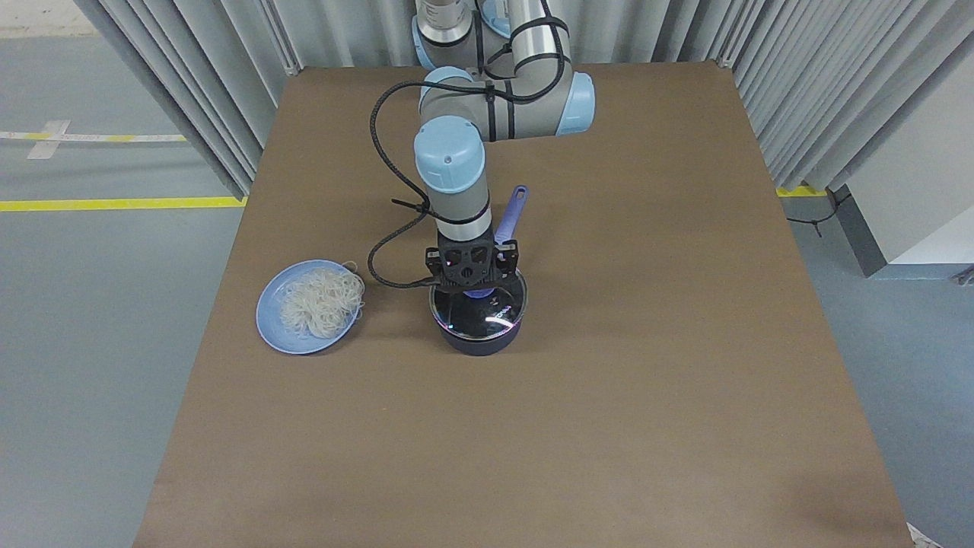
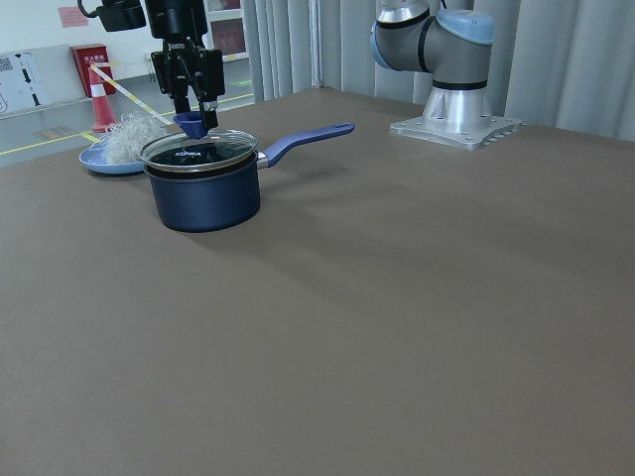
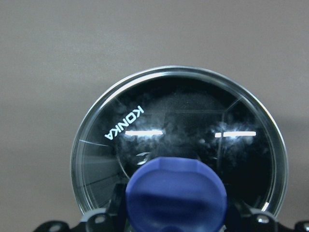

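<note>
A dark blue saucepan point(image 2: 208, 205) with a long blue handle point(image 2: 313, 136) stands on the table, covered by a glass KONKA lid point(image 1: 477, 315) point(image 3: 178, 121). My gripper point(image 2: 193, 104) is over the lid's centre, shut on its blue knob point(image 3: 176, 195), which fills the bottom middle of the wrist view between the fingers. In the front view the wrist housing hides the fingertips. Beside the pot, a light blue plate point(image 1: 274, 324) holds white noodles point(image 1: 319, 301).
The brown table point(image 1: 639, 383) is clear to the right and in front. The robot's base point(image 2: 451, 124) stands at the back, near grey curtains.
</note>
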